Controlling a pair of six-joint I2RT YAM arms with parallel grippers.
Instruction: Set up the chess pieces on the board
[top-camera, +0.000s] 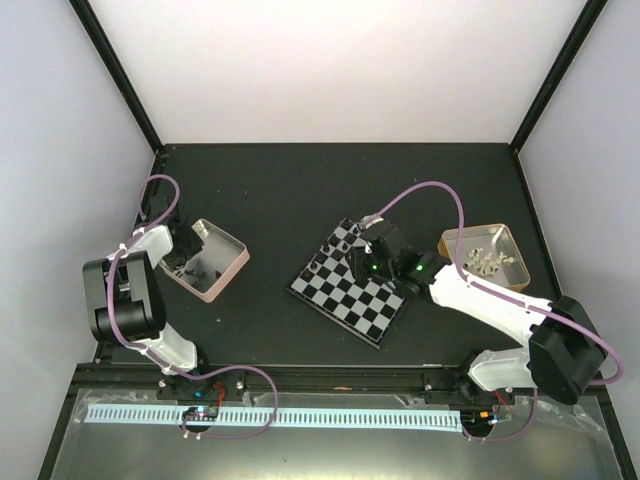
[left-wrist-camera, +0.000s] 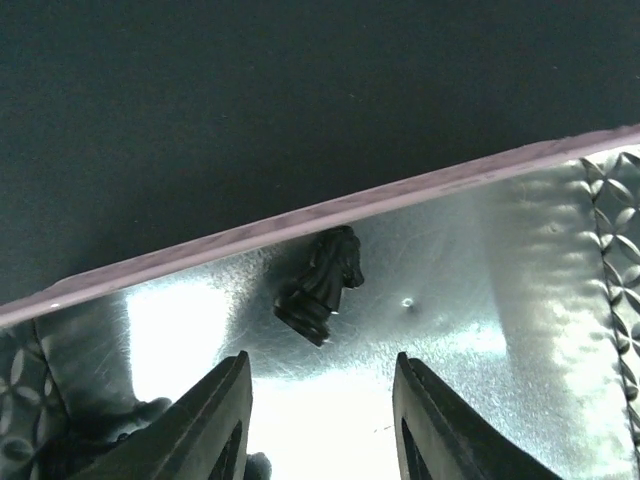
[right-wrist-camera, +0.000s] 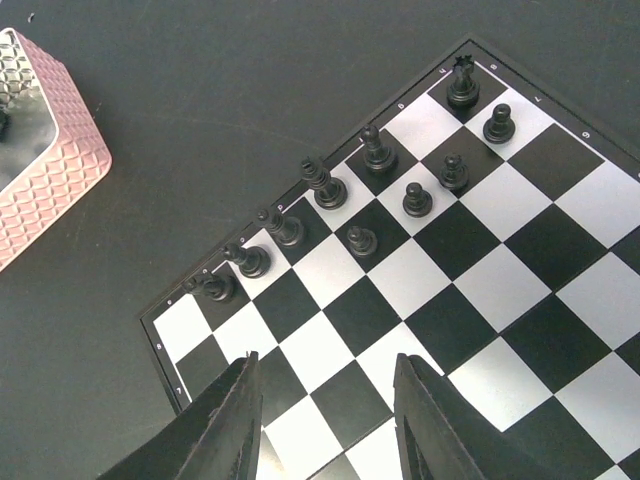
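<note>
My left gripper stands open over the left box (top-camera: 234, 273), low near a black piece (left-wrist-camera: 318, 285), apparently a knight, lying beside the box wall. More dark pieces lie at the lower left of my left wrist view, partly hidden. My right gripper is open above the chessboard (right-wrist-camera: 502, 380), nothing between its fingers. Several black pieces stand on the board in two rows at its far side, including a tall piece (right-wrist-camera: 462, 90) at the corner and a pawn (right-wrist-camera: 417, 202).
A box of white pieces (top-camera: 484, 262) sits on the right, beside my right arm. The dark table (top-camera: 270, 190) is clear between the left box and the board and along the back.
</note>
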